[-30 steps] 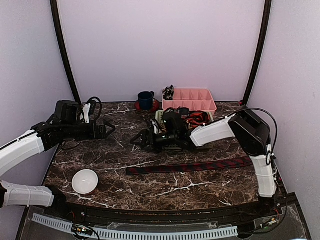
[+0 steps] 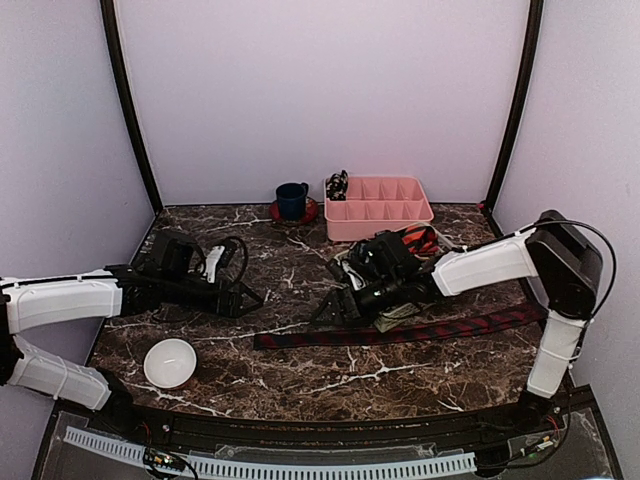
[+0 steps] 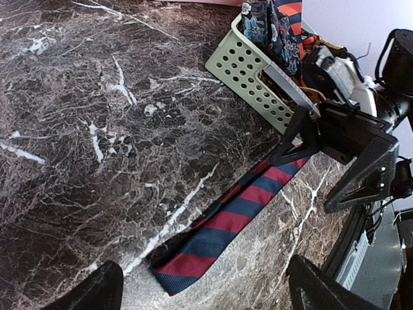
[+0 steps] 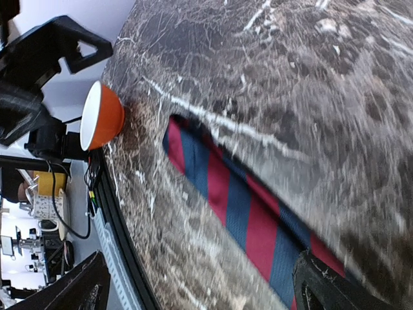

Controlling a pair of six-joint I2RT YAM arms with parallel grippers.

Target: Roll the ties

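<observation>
A red and navy striped tie (image 2: 280, 341) lies flat, stretched lengthwise across the marble table. Its near end, a squared-off fold of the tie (image 3: 184, 261), shows in the left wrist view. My left gripper (image 2: 245, 300) is open and empty, above the table close to that end. Over the tie, just right of its left end, my right gripper (image 2: 334, 310) hangs open with nothing between its fingers. The right wrist view shows the tie (image 4: 222, 190) running diagonally under the right fingers (image 4: 322, 287). In the top view the right arm hides part of the basket.
A pale green basket (image 3: 239, 71) holds more ties, behind the flat one. At the back stands a pink divided box (image 2: 380, 210) with a dark patterned roll in one compartment. A blue mug (image 2: 292, 200) sits on a red saucer. The bowl (image 2: 170, 363) is front left.
Both grippers have moved toward the front and to the right, coming closer to the tie. The tie's right end reaches further into view from behind the right arm; its left end stays put.
</observation>
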